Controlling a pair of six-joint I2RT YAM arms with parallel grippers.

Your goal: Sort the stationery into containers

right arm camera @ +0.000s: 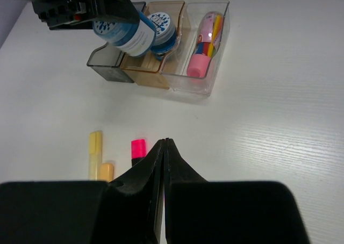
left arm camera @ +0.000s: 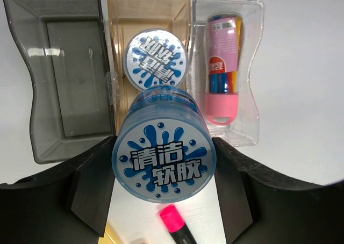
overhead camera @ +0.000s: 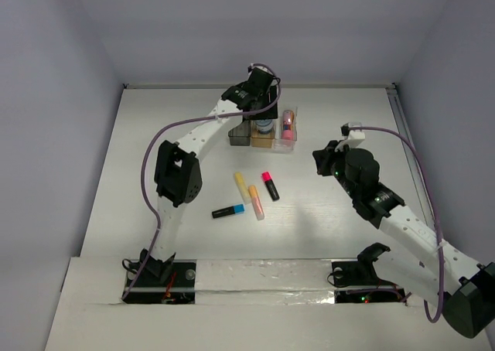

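A blue-labelled jar (left arm camera: 164, 160) fills the space between my left gripper's fingers, which touch it on both sides. In the right wrist view that jar (right arm camera: 131, 37) hangs tilted from my left gripper, over the left and middle containers. A second jar (left arm camera: 156, 59) stands inside the amber middle container (left arm camera: 148, 5). The grey left container (left arm camera: 78, 80) is empty. A pink pencil tube (left arm camera: 223, 61) lies in the clear right container (left arm camera: 251, 23). My right gripper is shut, nothing visible between its fingertips, away from everything.
Several markers lie on the table in front of the containers: a yellow one (overhead camera: 241, 187), an orange one (overhead camera: 256, 202), a pink-capped black one (overhead camera: 271, 186) and a blue-capped black one (overhead camera: 227, 211). Open table surrounds them.
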